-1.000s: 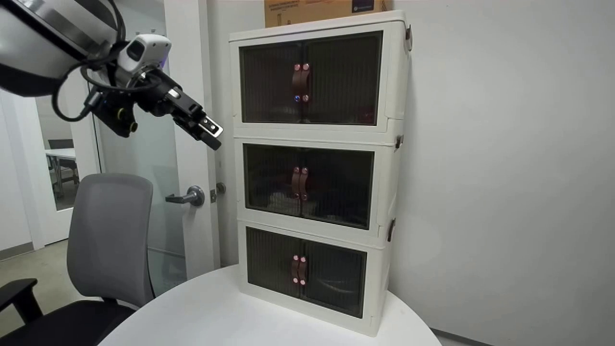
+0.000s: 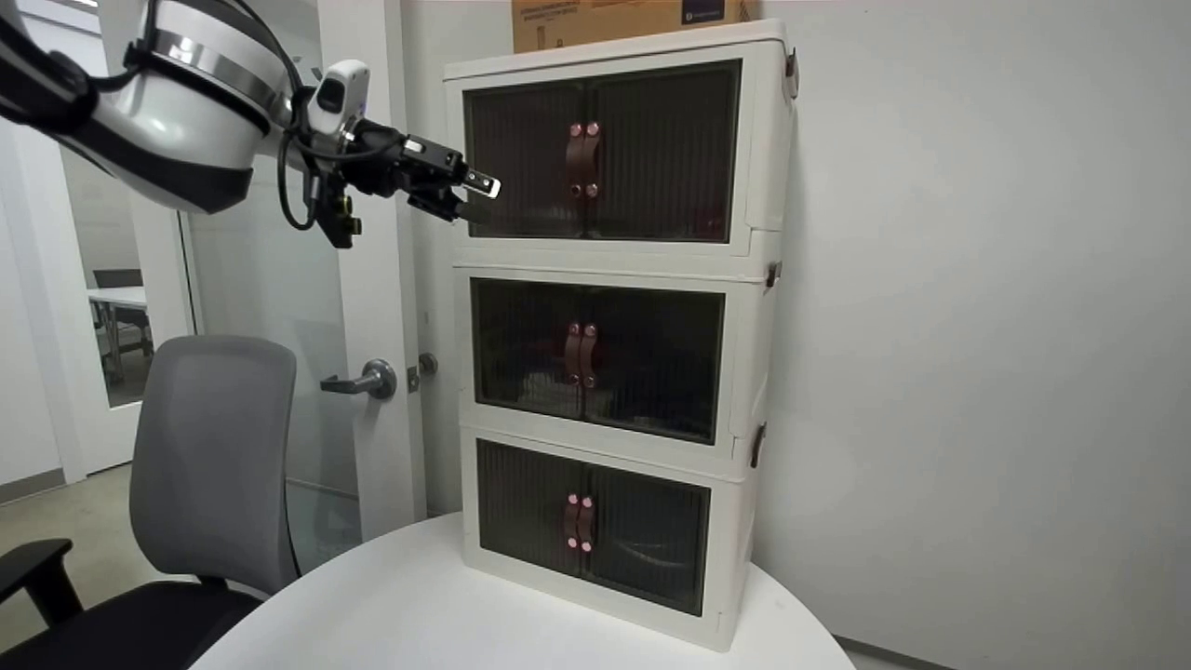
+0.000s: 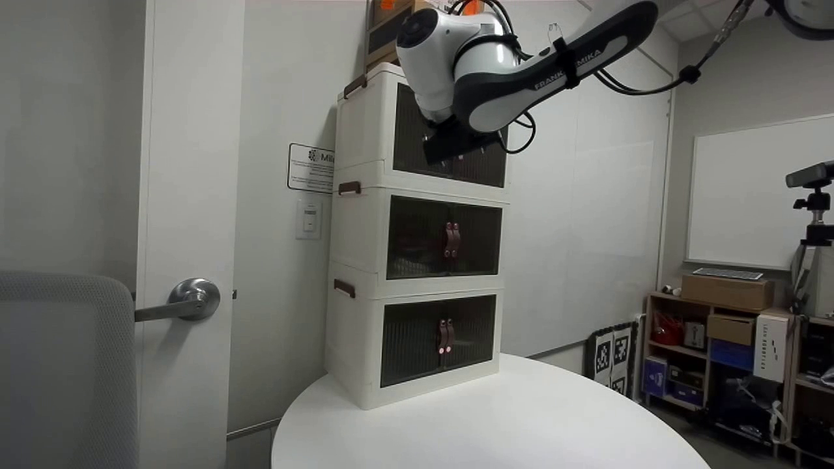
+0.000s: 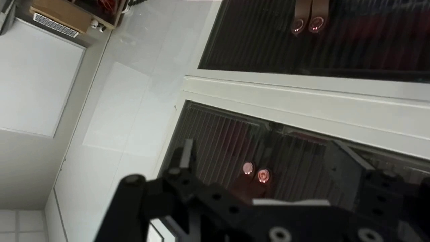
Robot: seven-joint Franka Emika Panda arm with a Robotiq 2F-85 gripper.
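A stack of three white cabinets carries dark ribbed double doors, all closed. On the top cabinet's doors are two brown strap handles side by side in the middle. My gripper is level with the lower part of these doors, toward their left side in exterior view 1. The wrist view looks upside down; there my gripper is open with nothing held, and the top handles' lower rivets appear between its fingers. The arm blocks part of the top doors in exterior view 2.
A round white table bears the stack. The middle handles and bottom handles are unobstructed. A cardboard box sits on top, and a grey chair stands at the left. Tabletop in front is bare.
My gripper has moved up and rightward in exterior view 1, nearer the top doors, and is now less steeply tilted. The cabinets and their doors look unchanged.
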